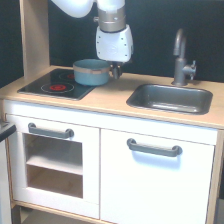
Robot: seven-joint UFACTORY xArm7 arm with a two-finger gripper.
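Observation:
The robot's gripper hangs from the white arm at the top centre, just right of a blue pot at the back right of the black stovetop. It is at the pot's right side; whether its fingers are open or shut on the pot is too small to tell.
A steel sink with a faucet is on the right. Bare countertop lies between stove and sink. Below are an open cubby at the left and a white cabinet door.

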